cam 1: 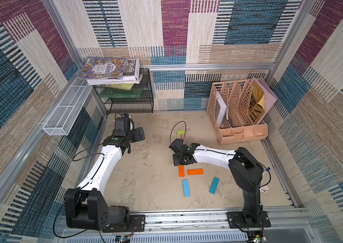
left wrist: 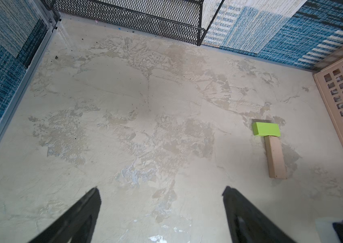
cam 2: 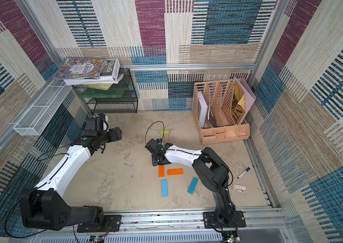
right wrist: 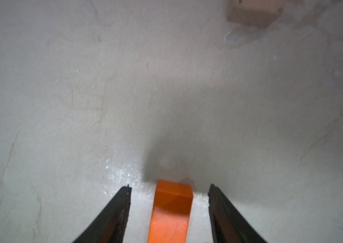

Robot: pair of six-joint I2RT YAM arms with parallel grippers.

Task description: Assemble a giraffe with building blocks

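My right gripper hangs part open over an upright-pointing orange block [right wrist: 171, 210], one finger to each side of its far end, apparently not touching. Another orange block [cam 1: 195, 171] lies crosswise beside it; a light blue block [cam 1: 186, 187] and a teal block [cam 1: 214, 185] lie nearer the front. A green block [left wrist: 266, 128] touches the end of a wooden block [left wrist: 275, 157] farther back. My left gripper stands open and empty above bare table at the left.
A pink file organiser [cam 1: 242, 132] stands back right, a black mesh rack [cam 1: 151, 97] back left. A marker [cam 2: 244, 172] and a pink object [cam 2: 239, 187] lie at the right. The left-middle table is clear.
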